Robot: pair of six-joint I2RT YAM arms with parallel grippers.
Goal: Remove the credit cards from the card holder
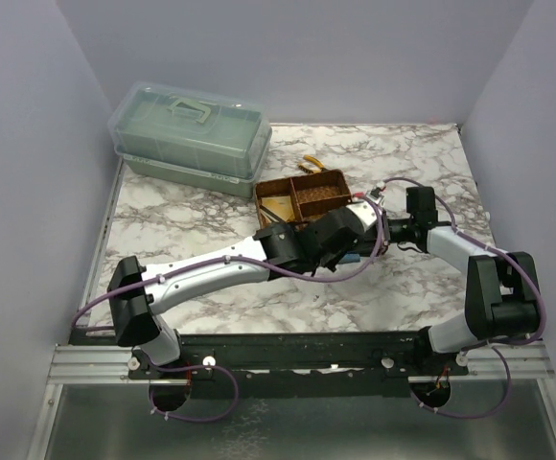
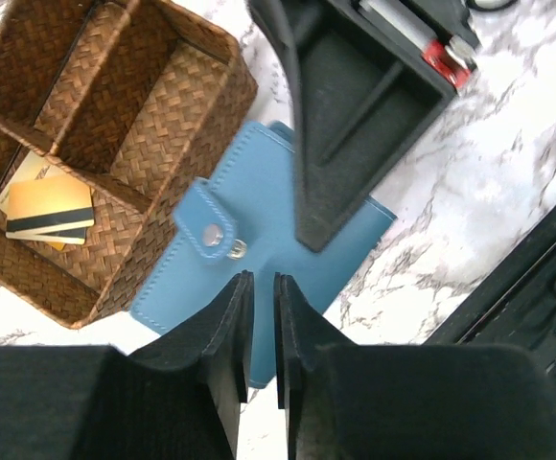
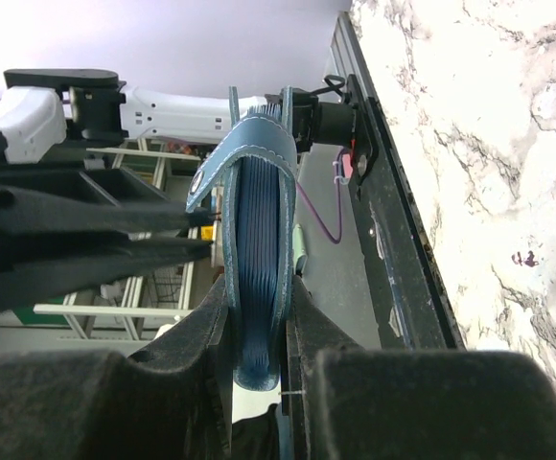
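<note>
The blue card holder (image 2: 230, 278) is in my right gripper, shut on it. In the left wrist view it lies flat under my left gripper, its snap tab facing up; in the right wrist view it shows edge-on, upright between the fingers. My left gripper's fingertips are close together over the holder; whether anything is between them I cannot tell. In the top view the left arm hides most of the holder. No cards show clearly inside it.
A woven organizer (image 1: 321, 192) holds loose cards (image 2: 48, 206) in one compartment. Yellow pliers (image 1: 313, 164) lie behind it, and a lidded plastic box (image 1: 187, 139) is at the back left. The marble table (image 1: 144, 230) is clear at left.
</note>
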